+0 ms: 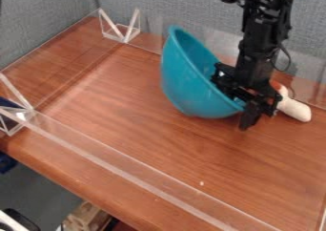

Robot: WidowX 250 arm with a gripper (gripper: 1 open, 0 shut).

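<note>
A large turquoise bowl [192, 77] is tilted steeply on its side near the back middle of the wooden table [140, 154]. My black gripper [242, 101] is at the bowl's lower right rim, overlapping it; whether the fingers are open or closed round the rim cannot be made out. Behind the gripper, on the right, lies a white object [293, 109] with a red part, partly hidden by the arm.
Clear plastic walls edge the table, with white corner brackets [121, 30] at the back left and left side. The front and left of the tabletop are bare. Below the left edge are a cardboard box [87, 218] and dark items.
</note>
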